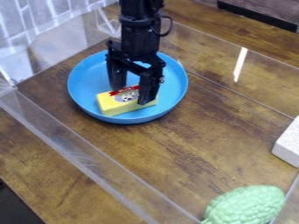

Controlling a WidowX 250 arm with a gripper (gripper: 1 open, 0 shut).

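A black gripper (pixel 133 77) reaches down from the top into a blue plate (pixel 86 80) at upper middle, open, its fingers around a yellow block (pixel 114 103) with a red and white printed top. The gripper hides part of the block; whether the fingers touch it is unclear.
A green lettuce-like object (pixel 244 206) lies at bottom right, and a white block (pixel 288 142) at the right edge. The wooden table (pixel 176 166) is bare around the plate's front and right. A clear strip runs along the lower left.
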